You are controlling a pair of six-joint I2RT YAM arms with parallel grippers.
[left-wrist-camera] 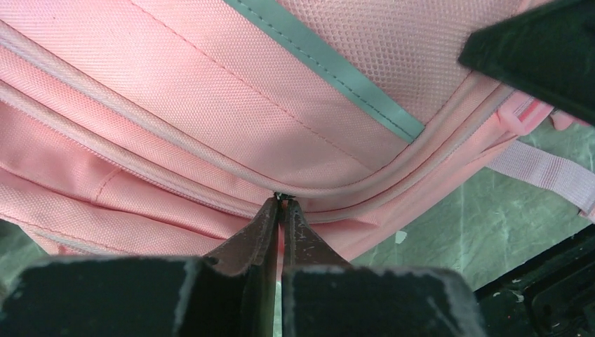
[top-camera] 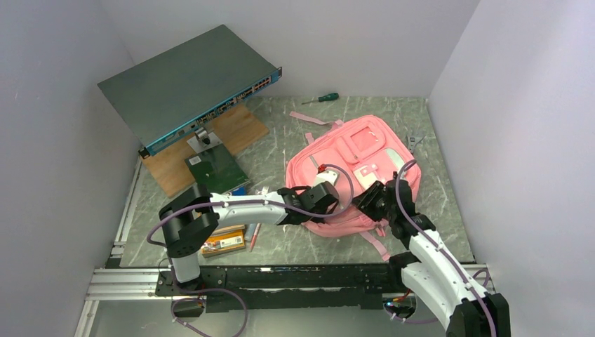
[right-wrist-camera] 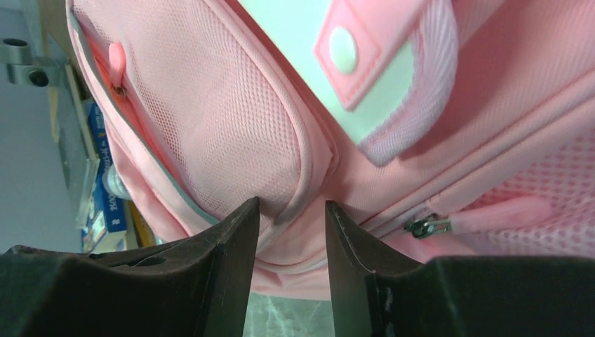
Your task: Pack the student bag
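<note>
The pink backpack [top-camera: 337, 150] lies flat on the marble table. In the left wrist view my left gripper is shut on a small dark piece, apparently a zipper pull, on the bag's zipper band near its lower edge. My right gripper is part open over the bag, its fingertips beside a pink fabric fold, nothing clearly held between them. A zipper pull [right-wrist-camera: 505, 214] lies to its right. In the top view both grippers' tips are mostly hidden by the wrists.
A green book [top-camera: 214, 168], an orange box [top-camera: 223, 242] and pens lie left of the bag. A large switch [top-camera: 189, 84] stands over a wooden board at back left. A screwdriver [top-camera: 324, 97] and a grey metal tool [top-camera: 413, 140] lie behind and right of the bag.
</note>
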